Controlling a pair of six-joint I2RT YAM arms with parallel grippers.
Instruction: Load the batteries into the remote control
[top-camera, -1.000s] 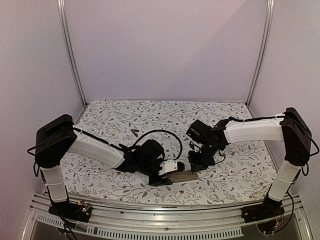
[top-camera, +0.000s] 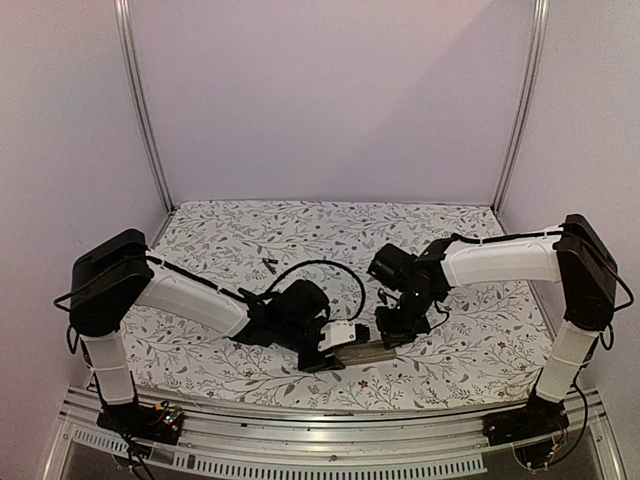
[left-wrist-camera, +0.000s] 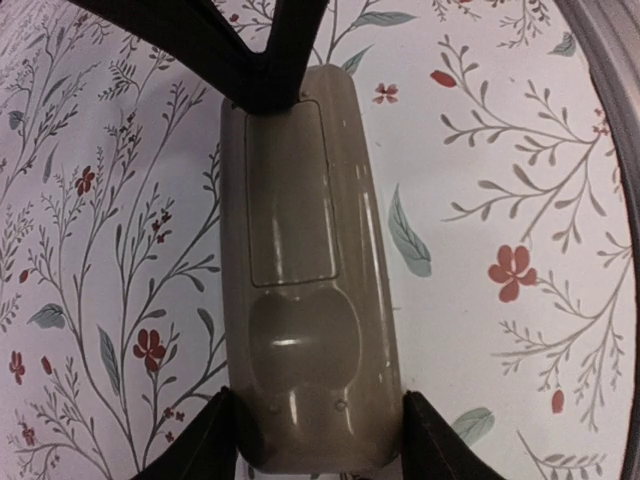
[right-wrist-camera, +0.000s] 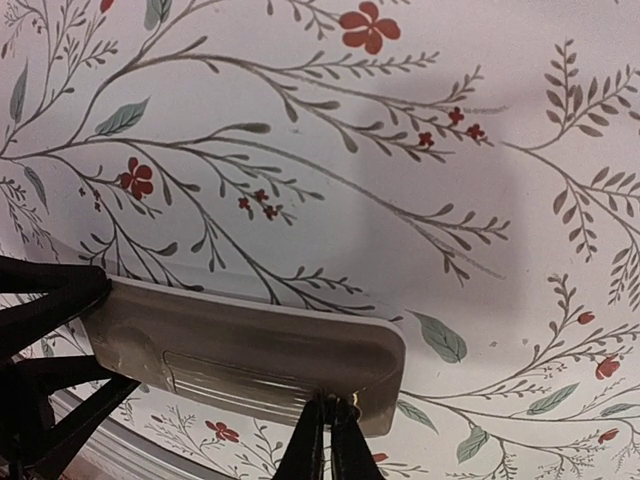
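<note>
The brown remote (top-camera: 365, 355) lies on the floral surface near the front middle. In the left wrist view it is back side up, with a long panel outline (left-wrist-camera: 290, 200); my left gripper is shut on one end of it. My right gripper is shut, its fingertips down on the remote's other end, beside the long recessed outline in the right wrist view. Whether anything small sits under those fingertips is hard to tell.
A small dark object (top-camera: 269, 265), too small to identify, lies behind the left arm. The back of the surface is clear. A metal rail (top-camera: 330, 450) runs along the front edge.
My right arm has shifted very slightly left over the last second. The left arm and the remote look unchanged.
</note>
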